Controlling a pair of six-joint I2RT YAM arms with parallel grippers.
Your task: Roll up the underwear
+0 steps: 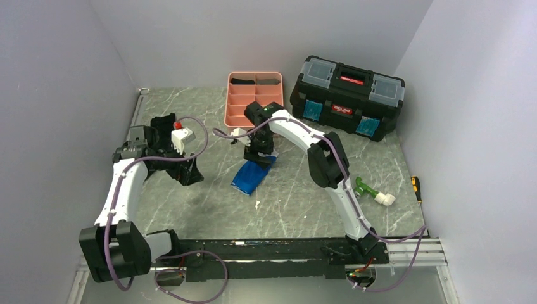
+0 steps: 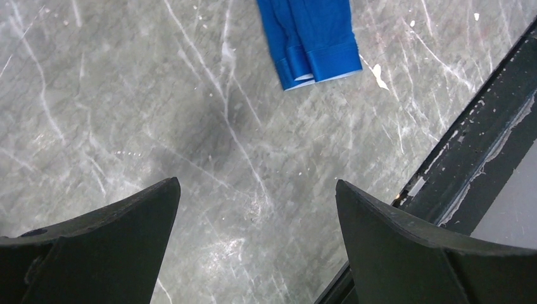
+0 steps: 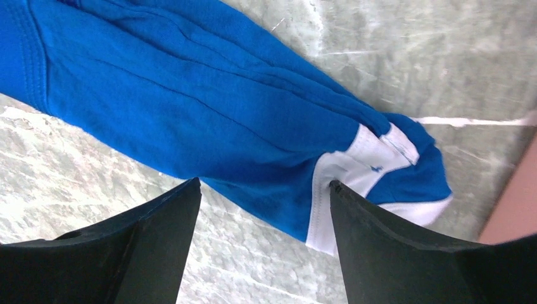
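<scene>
The blue underwear (image 1: 252,176) lies on the table as a long folded strip, slanting from lower left to upper right in the top view. Its white-trimmed end (image 3: 367,149) is beneath my right gripper, whose fingers stand apart over the cloth; one fingertip overlaps the white trim, and I cannot tell whether it touches. At the strip's other end, the layered blue hem (image 2: 316,60) shows at the top of the left wrist view. My left gripper is open above bare table, to the left of the cloth and away from it.
A pink divided box (image 1: 240,100) stands behind the cloth, dark items in its back compartments. The black toolbox (image 1: 348,95) fills the back right. Black cloth (image 1: 163,126) lies at the left, partly behind the left arm. A green-and-white object (image 1: 375,193) rests at right; the front middle is clear.
</scene>
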